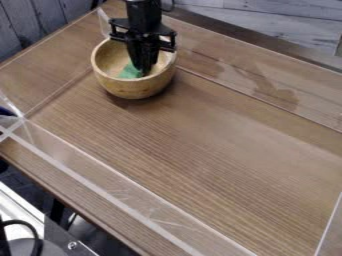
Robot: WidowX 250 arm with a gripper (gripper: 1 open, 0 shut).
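Note:
A wooden bowl (118, 84) sits near the back left of the table. Inside it lies a green object (130, 72), mostly covered by my black gripper (134, 62), which reaches down into the bowl from above. Its fingertips are at the green object; whether they are closed on it is hard to make out in this small view.
The wooden table (201, 170) is clear to the right and in front of the bowl. A pale plank wall (267, 20) stands behind. A clear plastic barrier runs along the left edge, with dark items beyond it at lower left.

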